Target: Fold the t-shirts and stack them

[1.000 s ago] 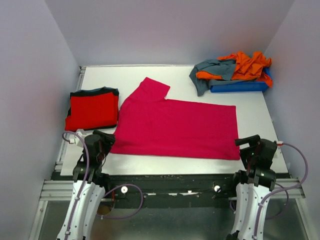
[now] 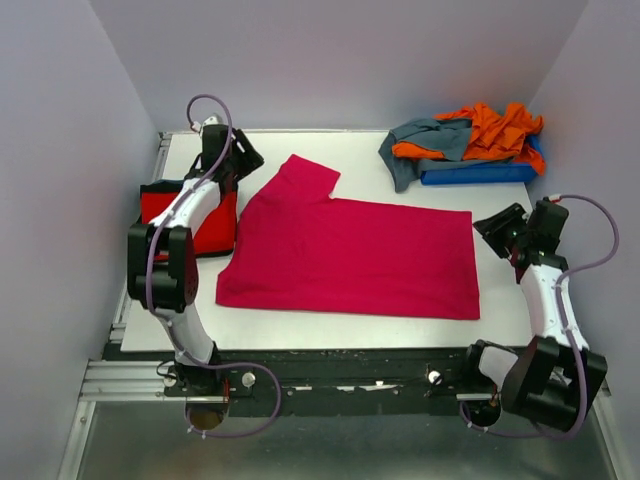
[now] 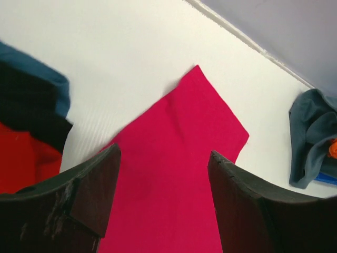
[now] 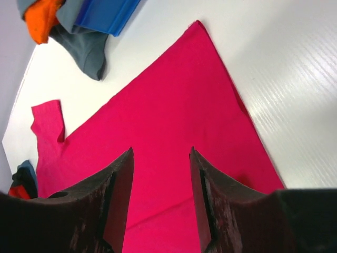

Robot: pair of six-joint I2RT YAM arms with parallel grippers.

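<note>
A magenta T-shirt (image 2: 350, 255) lies folded in half lengthwise across the middle of the table, one sleeve pointing to the back; its sleeve (image 3: 205, 116) also fills the middle of the left wrist view. A folded pile of red, black and teal shirts (image 2: 215, 225) sits at the left, partly under my raised left gripper (image 2: 240, 150). That gripper has its fingers apart, nothing between them, above the shirt's sleeve side. My right gripper (image 2: 497, 229) hangs at the right edge near the shirt's back-right corner (image 4: 202, 42), fingers apart and empty.
A blue bin (image 2: 470, 176) at the back right holds rumpled orange and grey shirts (image 2: 490, 130), some draping over its side. Bare white table (image 2: 370, 180) shows behind the magenta shirt, and side walls stand close at left and right.
Both arms have risen from the front of the table toward the back, the left one now over the pile's back-right, the right one beside the shirt's back-right corner.
</note>
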